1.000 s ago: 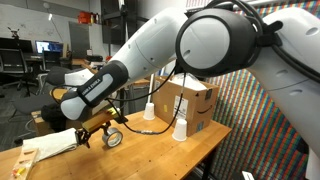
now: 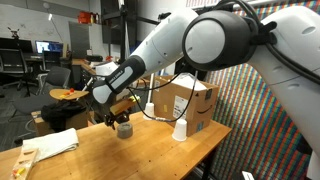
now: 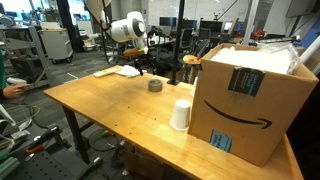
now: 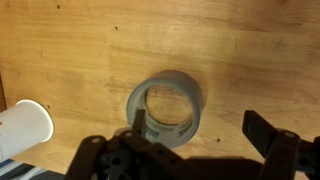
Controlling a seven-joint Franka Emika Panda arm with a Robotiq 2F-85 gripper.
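A grey ring, like a roll of tape [image 2: 125, 130], rests on the wooden table below my gripper [image 2: 116, 117]. Exterior view 2 shows the roll [image 3: 155, 85] lying flat, apart from the gripper [image 3: 139, 70] at its left. From the wrist, the same ring [image 4: 192, 91] appears with bare wood through its hole. My black fingers [image 4: 262, 133] are spread wide at the bottom of that view. The gripper is open, and nothing is held between its fingers.
A white cup [image 3: 181, 115] stands beside a large cardboard box [image 3: 238, 115] on the table. A white cloth [image 2: 52, 144] lies at the left. Behind the arm is another white cup [image 2: 150, 109]. Bare table [image 3: 120, 103] surrounds the roll.
The gripper has moved right and higher in exterior view 1.
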